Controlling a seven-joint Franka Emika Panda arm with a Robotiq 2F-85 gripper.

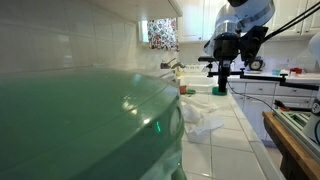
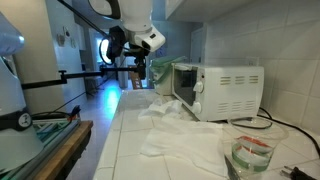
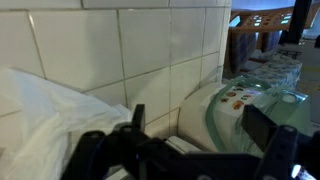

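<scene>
My gripper [image 1: 223,88] hangs in the air over the counter, pointing down. In the wrist view its two dark fingers [image 3: 128,150] stand wide apart, with no object visible between them. A white cloth [image 2: 185,146] lies spread on the tiled counter, and a second crumpled white cloth [image 2: 160,108] lies farther back. The wrist view shows a white cloth [image 3: 60,122] at the left and a pale appliance with a green cover [image 3: 240,110] at the right.
A white toaster oven [image 2: 217,92] stands against the tiled wall. Near the front right is a clear container [image 2: 252,153] with red and green on it. A large green surface [image 1: 90,130] fills the near left of exterior view 1. A wooden edge [image 1: 292,143] borders the right.
</scene>
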